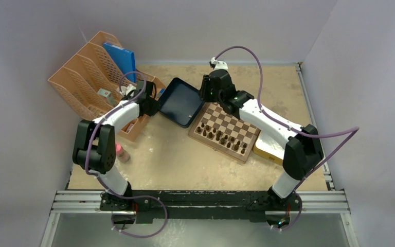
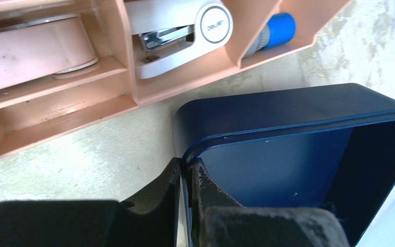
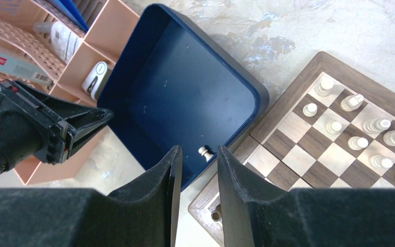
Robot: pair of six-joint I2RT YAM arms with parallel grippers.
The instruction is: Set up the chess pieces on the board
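Note:
The chessboard (image 1: 231, 123) lies right of a dark blue tray (image 1: 181, 103), black pieces along its near side; in the right wrist view several white pieces (image 3: 352, 101) stand on its other side. A white piece (image 3: 205, 152) lies on its side inside the tray. My left gripper is shut on the tray's left rim at a corner. My right gripper hangs over the tray and board edge with fingertips apart, nothing between them.
An orange organizer (image 1: 87, 72) with a stapler (image 2: 180, 31) and other items fills the back left. A pink-capped bottle (image 1: 121, 153) stands at the front left. A yellow box (image 1: 267, 152) lies right of the board. The front middle of the table is clear.

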